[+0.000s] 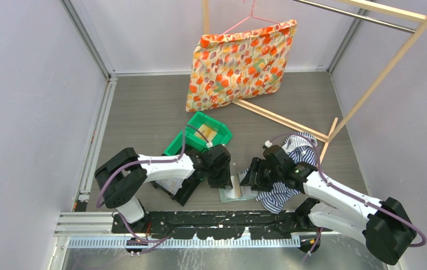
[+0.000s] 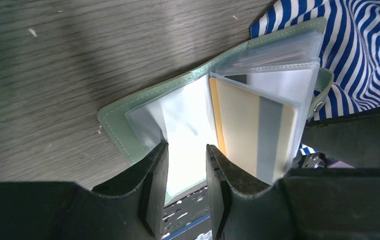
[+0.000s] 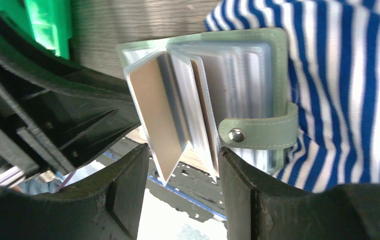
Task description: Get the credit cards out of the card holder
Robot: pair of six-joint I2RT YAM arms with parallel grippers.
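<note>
The pale green card holder [image 2: 122, 107] lies spread open, its clear sleeves fanned upward on the right. A tan card with a grey stripe [image 2: 243, 120] stands tilted in a raised sleeve. My left gripper is closed on the holder's near-left part, a white page showing between its fingers; the exact contact is hard to see. In the right wrist view, my right gripper is part open. Raised sleeves, with the tan card [image 3: 155, 107] among them, stand between its fingertips. The holder's snap strap [image 3: 260, 131] lies to their right.
A blue-and-white striped cloth [image 3: 338, 90] borders the holder on the right. A green bin [image 1: 222, 135] and a black tray [image 1: 185, 194] stand to the left. A flowered cloth bag [image 1: 245, 64] hangs at the back. Bare table lies behind the holder.
</note>
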